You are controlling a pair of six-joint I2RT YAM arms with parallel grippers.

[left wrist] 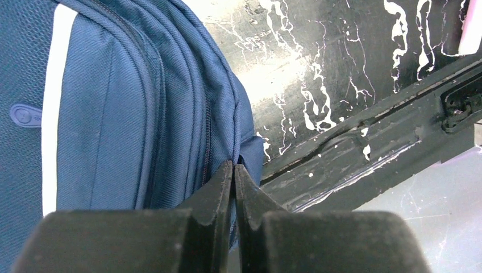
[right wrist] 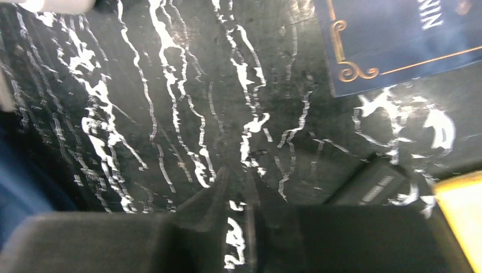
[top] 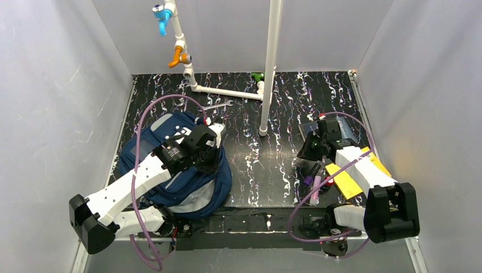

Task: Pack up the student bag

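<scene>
The blue student bag (top: 196, 193) lies at the left of the black marbled table. My left gripper is shut at the bag's side seam; whether a thin fold of cloth sits between its tips cannot be told. In the right wrist view my right gripper is slightly open, with bare table showing through the gap. A dark blue book (right wrist: 398, 51) lies beyond it, partly covered by the right arm in the top view. A yellow notebook (top: 345, 183), a purple-capped marker (top: 308, 180), a pink marker (top: 315, 193) and a red-capped item (top: 329, 181) lie nearer the front.
A white upright pipe (top: 270, 74) stands in mid-table, joined to a low pipe (top: 230, 92) at the back. A wrench (top: 219, 105) lies behind the bag. The table between bag and stationery is clear. Purple tubes loop over both arms.
</scene>
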